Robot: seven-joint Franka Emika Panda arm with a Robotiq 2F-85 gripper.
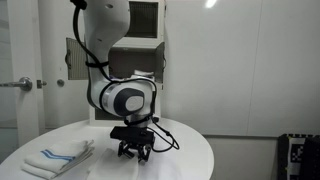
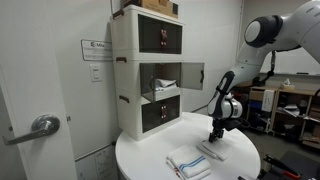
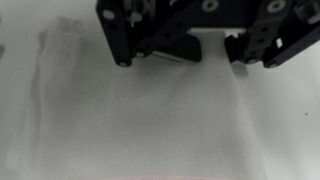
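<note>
A plain white cloth (image 3: 140, 115) lies flat on the table and fills most of the wrist view. My gripper points down at it, its dark fingers (image 3: 183, 46) shut on a raised fold of the fabric. In exterior view 1 the gripper (image 1: 135, 152) is low over the table, at the cloth (image 1: 108, 171). From exterior view 2, the gripper (image 2: 215, 134) is at the far part of the white cloth (image 2: 212, 149). The fingertips themselves are partly hidden by the fold.
A folded white towel with blue stripes (image 1: 60, 156) lies on the left of the round white table. Behind stands a tall cabinet (image 2: 150, 70) with an open compartment holding white cloth (image 2: 162, 92). The table's right side is clear.
</note>
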